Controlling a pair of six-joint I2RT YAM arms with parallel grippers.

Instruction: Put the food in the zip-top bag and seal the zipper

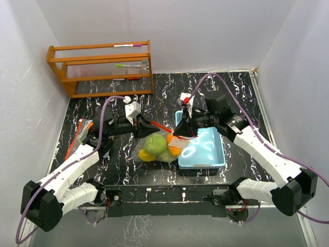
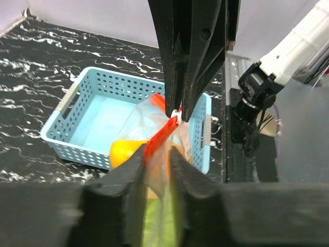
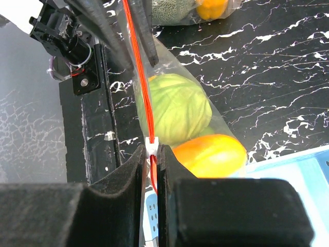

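Note:
The clear zip top bag [image 1: 134, 154] lies in the middle with a green food piece [image 1: 156, 144], a yellow piece [image 1: 146, 155] and an orange piece [image 1: 175, 151] inside. Its red zipper edge [image 3: 140, 77] runs between the two grippers. My right gripper is shut on the white zipper slider [image 3: 151, 145], toward the orange piece's end. At the other end, my left gripper [image 1: 156, 129] is partly open. In the right wrist view its dark fingers [image 3: 146, 38] stand either side of the zipper edge; whether they touch it is unclear.
A light blue basket [image 1: 222, 149] stands just right of the bag, partly beneath the right gripper. Another filled bag [image 3: 180, 13] lies past the left gripper, near the left arm. A wooden rack [image 1: 72, 95] stands at the back left. Dark marble table is clear behind the bags.

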